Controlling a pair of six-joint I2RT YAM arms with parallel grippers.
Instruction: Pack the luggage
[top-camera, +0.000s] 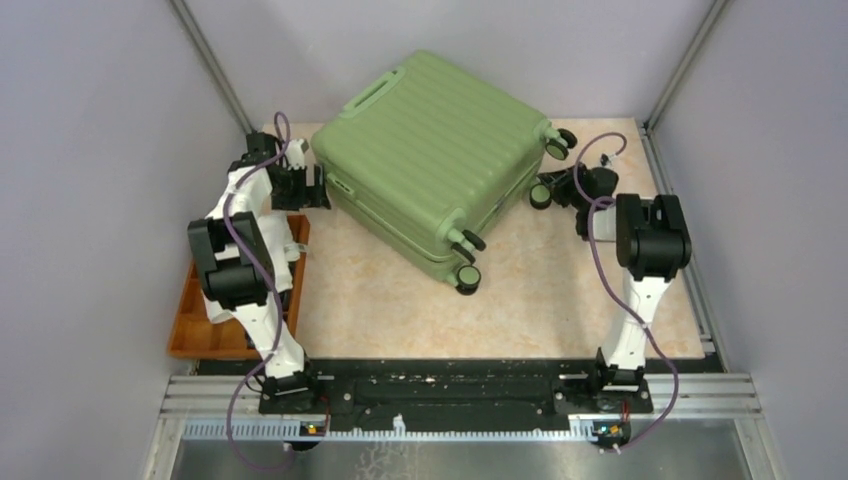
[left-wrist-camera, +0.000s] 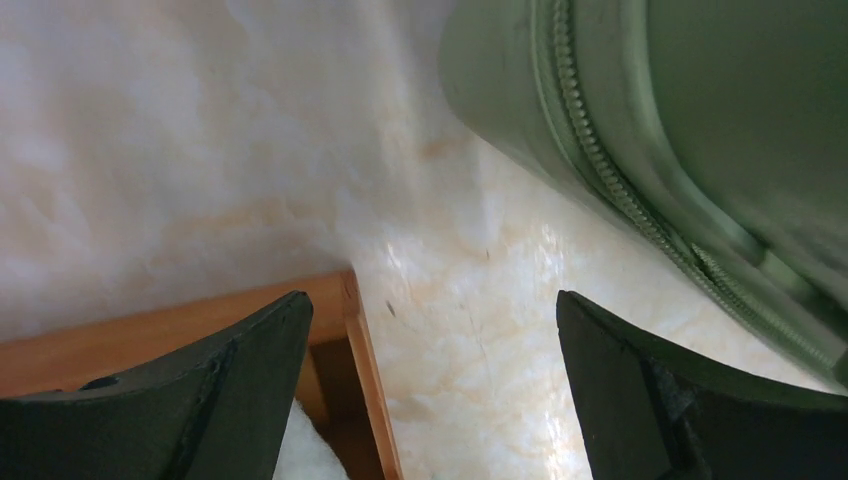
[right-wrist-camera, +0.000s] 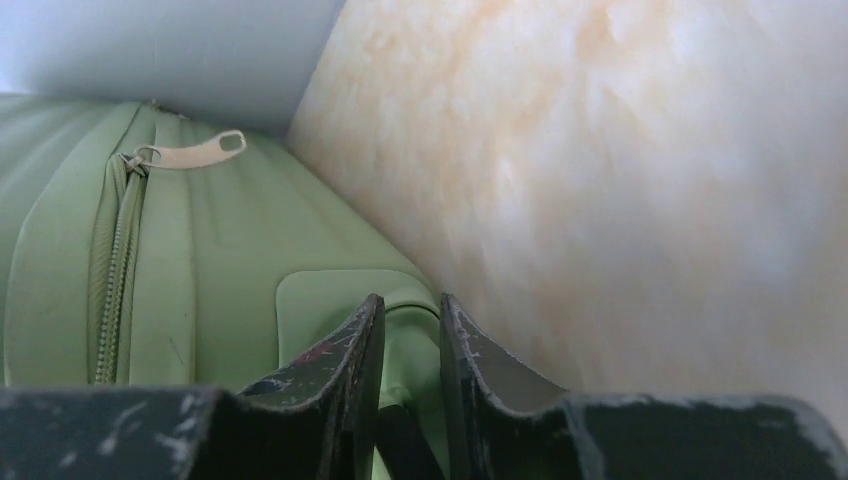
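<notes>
A green hard-shell suitcase (top-camera: 430, 150) lies closed and askew across the back middle of the table, its wheels to the right. My left gripper (top-camera: 315, 188) is at its left end, open and empty; the left wrist view shows the zipper (left-wrist-camera: 620, 190) close by. My right gripper (top-camera: 550, 184) is low at the right end beside a wheel (top-camera: 540, 197). In the right wrist view its fingers are close together over the lower wheel housing (right-wrist-camera: 405, 350); whether they grip it I cannot tell. A metal zip pull (right-wrist-camera: 190, 152) shows there.
An orange wooden box (top-camera: 188, 330) holding white cloth stands at the left, under my left arm. The front middle of the table (top-camera: 390, 320) is clear. Walls border the back and sides.
</notes>
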